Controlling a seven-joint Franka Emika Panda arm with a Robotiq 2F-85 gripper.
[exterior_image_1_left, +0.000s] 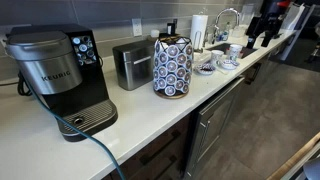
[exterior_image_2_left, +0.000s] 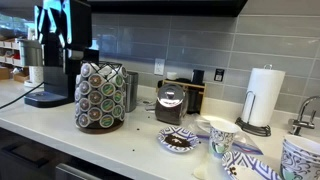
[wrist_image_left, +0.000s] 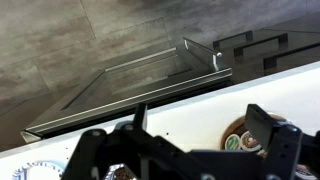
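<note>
My gripper is open over the front edge of the counter, with its two fingers well apart and nothing held between them. In exterior view 2 the gripper (exterior_image_2_left: 62, 62) hangs at the upper left, pointing down and overlapping the pod carousel's left side; the depth between them is unclear. The round carousel (exterior_image_1_left: 173, 68), filled with coffee pods, stands upright on the counter. Part of a round brown holder with pods (wrist_image_left: 240, 136) shows at the wrist view's lower right. Exterior view 1 has the gripper (exterior_image_1_left: 260, 40) small, at the far upper right.
A Keurig coffee maker (exterior_image_1_left: 62, 80) and a metal box (exterior_image_1_left: 133, 64) stand left of the carousel. Patterned plates (exterior_image_2_left: 179, 139), cups (exterior_image_2_left: 222, 137) and a paper towel roll (exterior_image_2_left: 262, 97) occupy the other side. A dishwasher (wrist_image_left: 135, 80) lies below the counter edge.
</note>
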